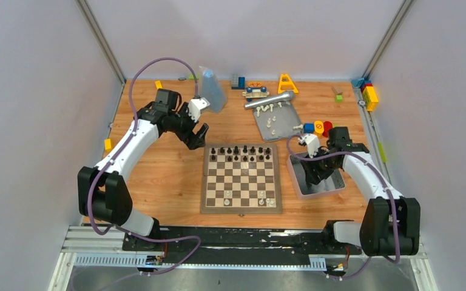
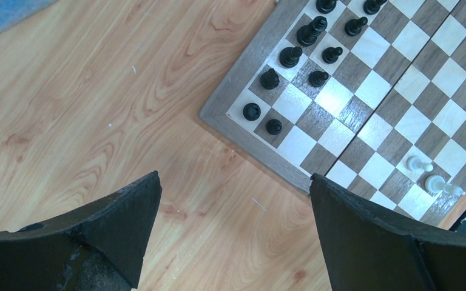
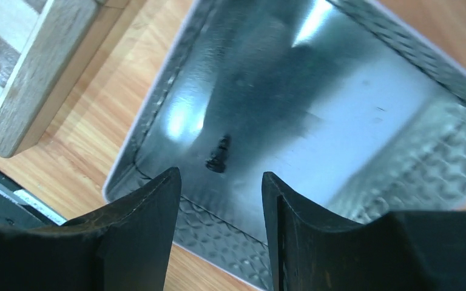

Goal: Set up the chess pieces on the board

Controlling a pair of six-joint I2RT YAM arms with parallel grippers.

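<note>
Black pieces fill much of the two far rows of the chessboard [image 1: 241, 210]; in the left wrist view a black pawn [image 2: 273, 127] stands near the board's corner. A few white pieces, among them a white pawn [image 2: 417, 163], are on the near side. One small black piece [image 3: 218, 155] lies on its side in the grey bin [image 3: 352, 151]. Over that bin hangs my right gripper, open, with the piece in view beyond its fingertips and nothing held. Left of the board, my left gripper [image 1: 198, 140] is open and empty above bare wood.
White pieces lie scattered on a grey tray [image 1: 284, 124] behind the board, with a silver microphone [image 1: 269, 100] across its far edge. Toy blocks [image 1: 318, 128] stand between tray and right arm. Bare table lies left of the board.
</note>
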